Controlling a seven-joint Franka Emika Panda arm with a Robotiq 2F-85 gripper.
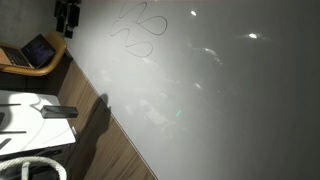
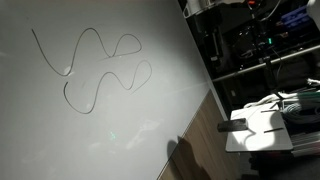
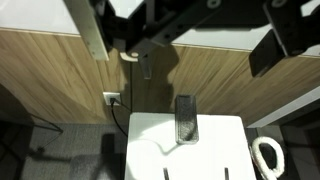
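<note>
A large whiteboard carries looping black lines, which also show near its upper left in exterior view 1. On a small white table lies a dark block that looks like an eraser, with thin dark sticks beside it. My gripper is at the top left of exterior view 1, above and away from the table. In the wrist view its dark fingers stand apart at the top, open, and the block is clear of them.
A looped white cable sits at the table's edge. Wood panelling with a socket runs below the board. A laptop rests on an orange chair in exterior view 1.
</note>
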